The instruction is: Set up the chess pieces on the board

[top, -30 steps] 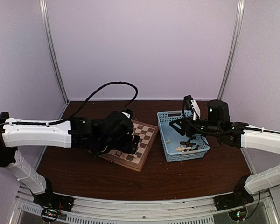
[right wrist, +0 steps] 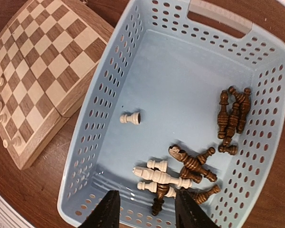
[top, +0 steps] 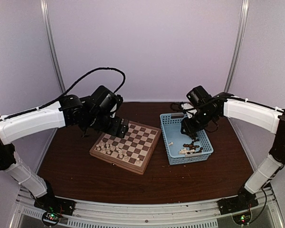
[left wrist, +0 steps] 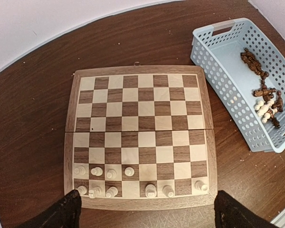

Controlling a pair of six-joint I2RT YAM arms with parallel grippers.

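The wooden chessboard (left wrist: 137, 130) lies flat with several white pieces standing along its near edge, among them a tall piece (left wrist: 151, 191) and a pawn (left wrist: 129, 171). Above the board hangs my left gripper, open wide with nothing between its fingers. Over the blue basket (right wrist: 102, 95) is my right gripper, part open, nothing held in it. Inside the basket lie a lone white pawn (right wrist: 130, 118), a pile of white pieces (right wrist: 161, 177) with dark ones mixed in, and a cluster of dark pieces (right wrist: 233, 116) by the far wall.
Basket walls rise around the loose pieces, with a handle (right wrist: 219, 18) at one end. The basket stands just right of the board. Bare dark tabletop (top: 133, 185) stretches in front of both.
The left arm has drawn back up and to the left, uncovering the white pieces on the board. Over the basket, the right arm has shifted and turned its gripper downward.
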